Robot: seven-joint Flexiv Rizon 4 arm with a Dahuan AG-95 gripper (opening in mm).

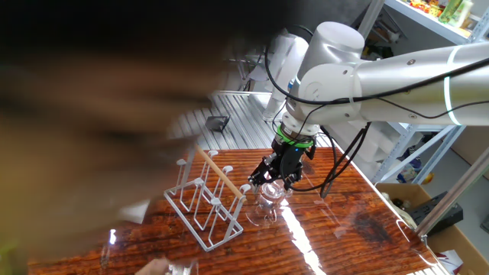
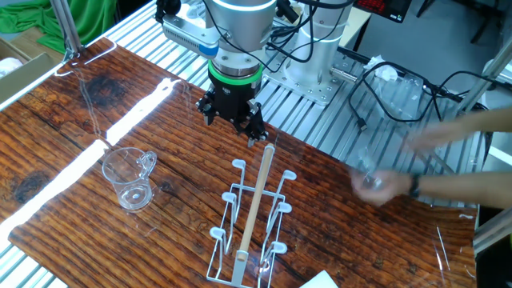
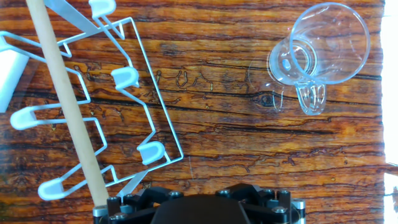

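Observation:
A clear glass mug (image 2: 128, 174) with a handle stands on the wooden table; from above, the wrist view shows the mug (image 3: 323, 53) at upper right. The white wire rack (image 2: 226, 242) has a wooden top bar (image 2: 258, 200) and several padded prongs, all bare. It fills the left of the wrist view, where its frame (image 3: 163, 102) lies apart from the mug. Over the table's back edge, between mug and rack, hangs my gripper (image 2: 232, 128). Its fingers are spread wide and nothing is between them; both show at the bottom of the wrist view.
A person's hand (image 2: 380, 188) reaches over the table's right side, near a small clear item that is too blurred to name. A white flat object (image 2: 321, 280) lies right of the rack. Bare wood separates rack and mug. A blurred person blocks exterior view 1's left.

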